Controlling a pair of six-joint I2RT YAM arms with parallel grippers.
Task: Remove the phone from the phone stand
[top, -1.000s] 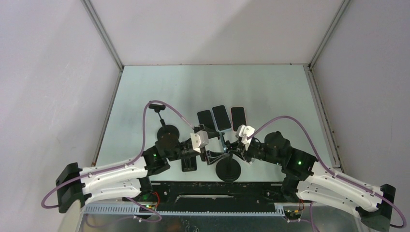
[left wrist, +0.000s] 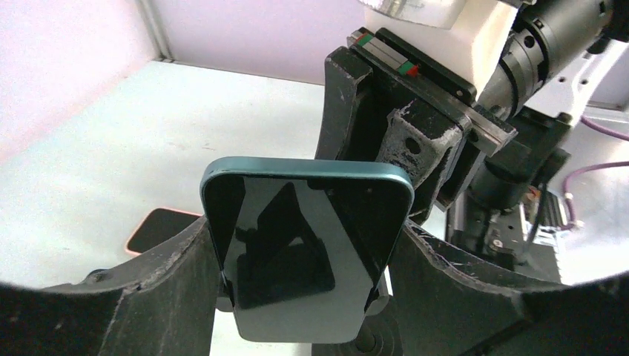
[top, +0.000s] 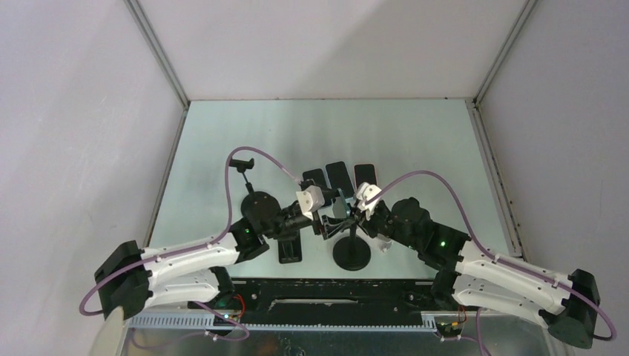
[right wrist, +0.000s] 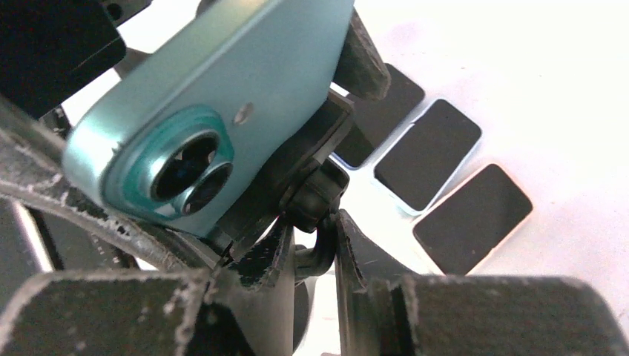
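Observation:
A teal phone (left wrist: 304, 267) sits at the top of a black stand, whose round base (top: 351, 254) stands at the front centre. My left gripper (top: 328, 219) is around the phone, one finger on each side in the left wrist view; whether it grips cannot be told. The phone's camera side (right wrist: 215, 96) fills the upper left of the right wrist view. My right gripper is at the stand's dark neck just below the phone, fingertips close around it; how firmly is unclear.
Three phones lie behind the stand, among them one in the middle (top: 339, 178). A second stand (top: 248, 189) and a dark object (top: 290, 252) are at the left. The back of the table is clear.
Both arms have shifted upward in the top view, the left also slightly rightward. The phone and stand top moved with them, and the stand's base appears slightly higher in the picture.

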